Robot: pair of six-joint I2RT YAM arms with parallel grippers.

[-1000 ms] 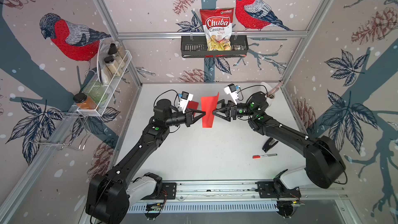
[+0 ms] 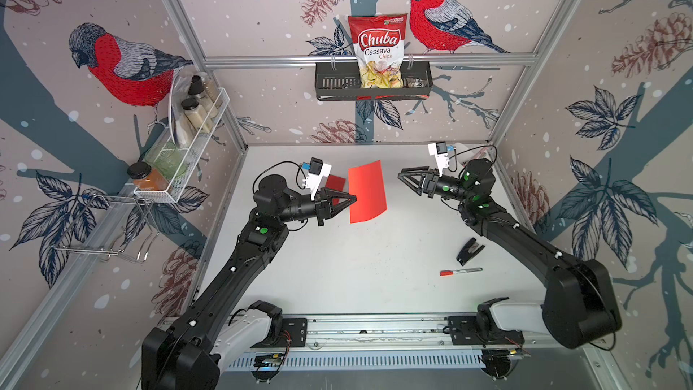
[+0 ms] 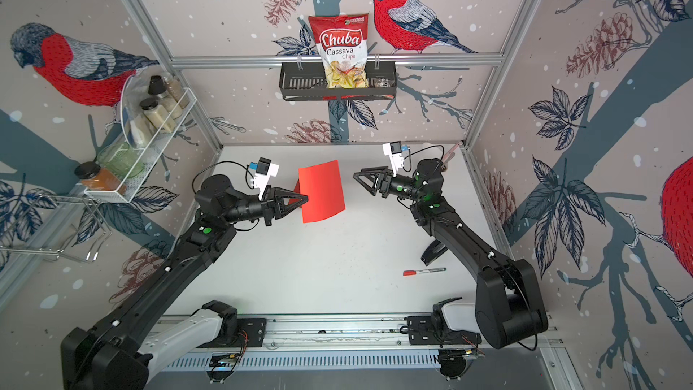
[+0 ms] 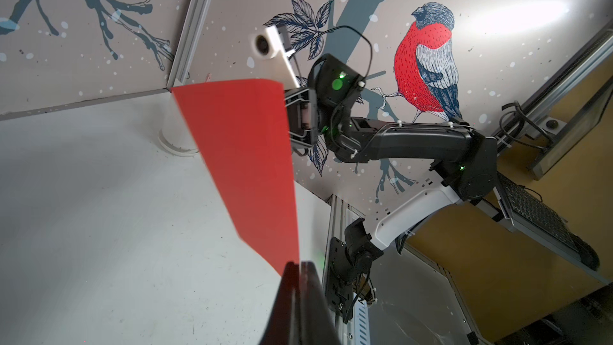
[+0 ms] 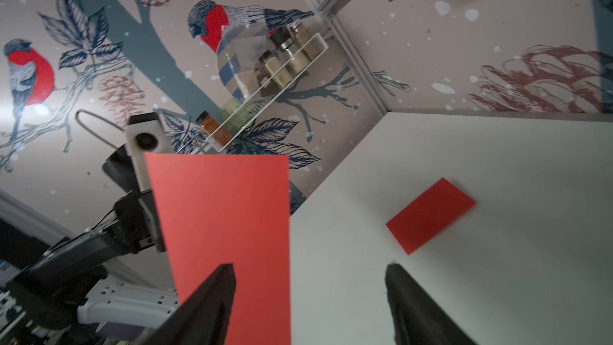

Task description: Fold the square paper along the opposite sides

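Observation:
A red paper sheet [image 2: 368, 191] hangs upright above the table, curving a little, its left edge pinched by my left gripper [image 2: 352, 199]. In the left wrist view the shut fingers [image 4: 290, 306] meet at the lower corner of the paper [image 4: 245, 166]. My right gripper [image 2: 404, 177] stands to the right of the sheet, apart from it. Its fingers [image 5: 214, 300] are spread with nothing between them in the right wrist view, where the paper [image 5: 223, 230] shows at the left, beyond the left finger. Whether the sheet has a crease cannot be told.
A dark red rectangle [image 5: 431, 215] lies on the white table [image 2: 353, 267] at the back left, behind my left gripper. A black stapler [image 2: 470, 250] and a red marker [image 2: 460, 271] lie at the front right. The front middle of the table is clear.
My right gripper has drawn away to the right from the paper, which it overlapped about a second ago. The sheet's free right side has swung and now curves differently. The left gripper has barely moved.

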